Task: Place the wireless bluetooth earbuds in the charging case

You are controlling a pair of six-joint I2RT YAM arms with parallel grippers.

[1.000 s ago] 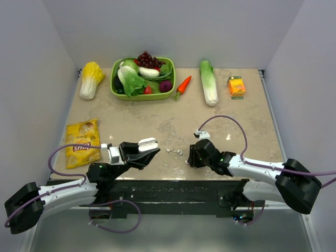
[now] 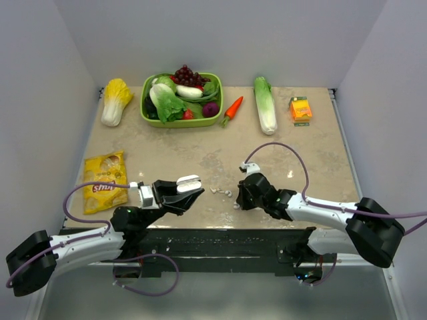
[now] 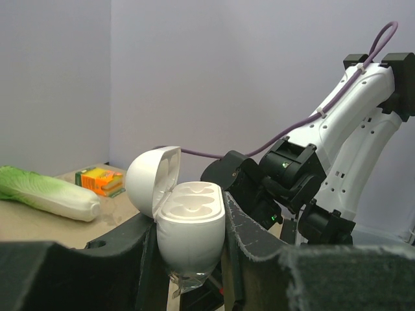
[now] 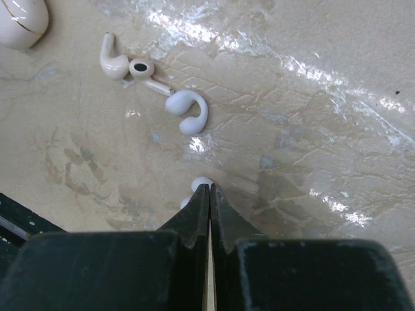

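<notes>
My left gripper is shut on the open white charging case, held above the near table; its lid stands up and the slots in view look empty. My right gripper is shut low over the table, directly over a small white piece partly hidden by its fingertips. In the right wrist view, two stemmed earbuds and a curved white earbud lie farther up on the table. A rounded white object shows at that view's upper left corner.
A green basket of vegetables, a carrot, two cabbages and an orange box line the back. A yellow chip bag lies at the left. The middle of the table is clear.
My right arm has shifted slightly left and toward the back-left over the small pieces. The left gripper and case look unchanged.
</notes>
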